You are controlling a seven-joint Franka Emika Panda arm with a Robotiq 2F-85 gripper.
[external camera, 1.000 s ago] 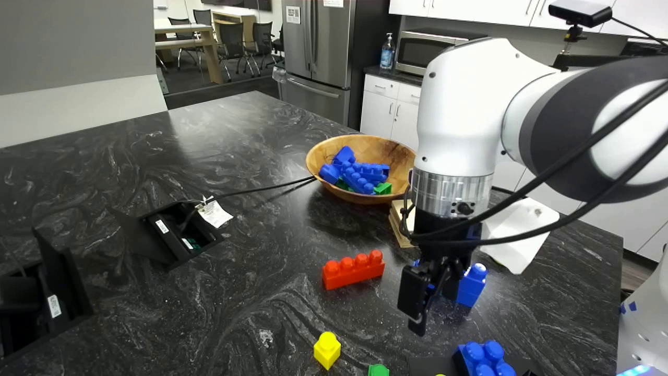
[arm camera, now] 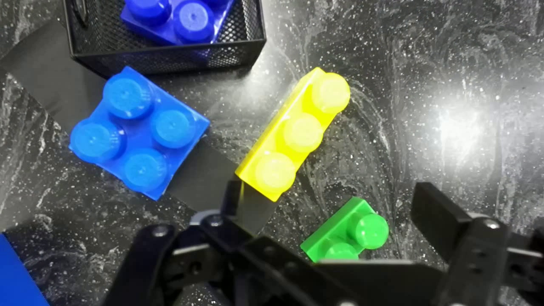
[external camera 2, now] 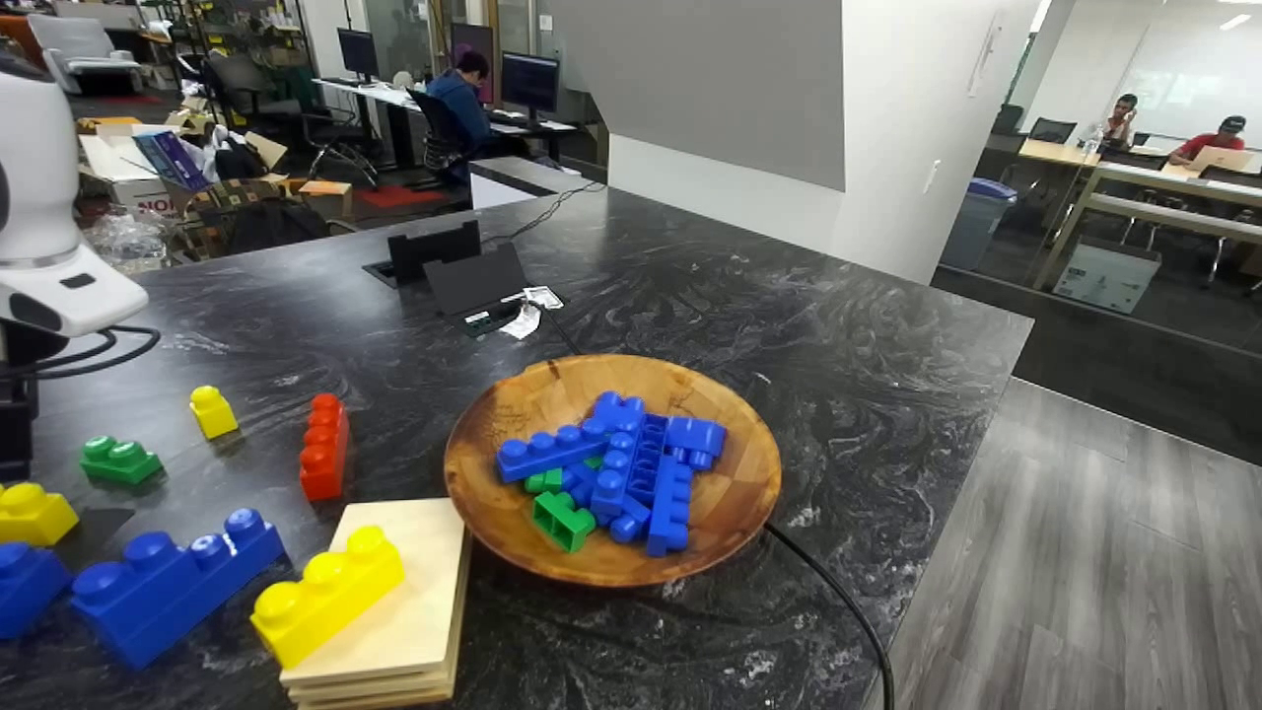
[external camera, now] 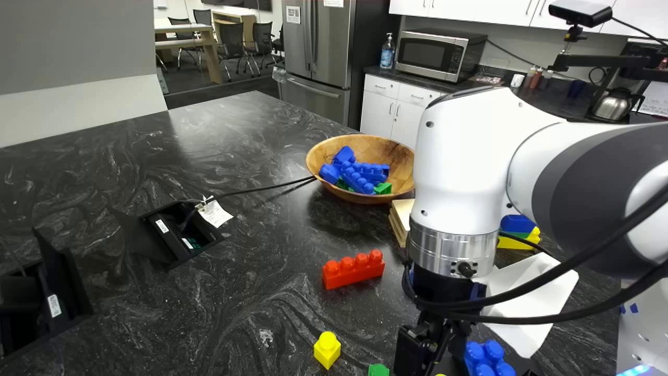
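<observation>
My gripper is open, its fingers wide apart in the wrist view with nothing held. A green two-stud brick (arm camera: 352, 229) lies below, within the span between the fingers and partly covered by the gripper's body. Just beyond it is a yellow three-stud brick (arm camera: 293, 132), its near end close to the left finger. To the left sits a blue four-stud brick (arm camera: 140, 132). In exterior view 1 the gripper (external camera: 432, 351) hangs low by the front edge of the picture, beside a blue brick (external camera: 488, 358); its fingertips are hard to make out there.
A black mesh basket (arm camera: 168, 58) holds a blue brick. A wooden bowl (external camera 2: 509, 408) contains blue and green bricks. Near it are a red brick (external camera 2: 322, 450), a small yellow brick (external camera 2: 214, 412) and stacked wooden boards (external camera 2: 420, 615) bearing a yellow brick. The table's far side is mostly clear.
The arm has come down and my gripper now sits lower in exterior view 1, nearer the front bricks. Red and small yellow bricks have not moved.
</observation>
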